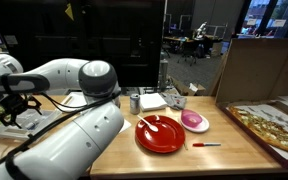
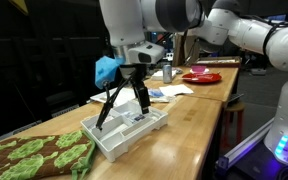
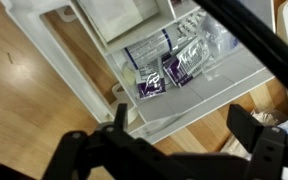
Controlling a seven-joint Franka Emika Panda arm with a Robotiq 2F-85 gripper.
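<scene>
A white divided tray [image 2: 142,138] sits on the wooden table, with my gripper [image 2: 122,106] just above it. In the wrist view, small silver-and-purple packets [image 3: 184,62] and a clear plastic bag [image 3: 220,40] lie in one compartment of the tray. The open gripper has its dark fingers [image 3: 80,152] spread wide at the lower edge of that view, and nothing shows between them. Exterior view 1 has the gripper [image 1: 18,110] over the tray at the far left.
A red plate [image 1: 160,137] with a white spoon, a pink bowl [image 1: 192,118], a red marker pen [image 1: 208,145] and a metal can [image 1: 135,104] stand farther along the table. A pizza box [image 1: 271,75] is open at right. Patterned cloth [image 2: 42,158] lies beside the tray.
</scene>
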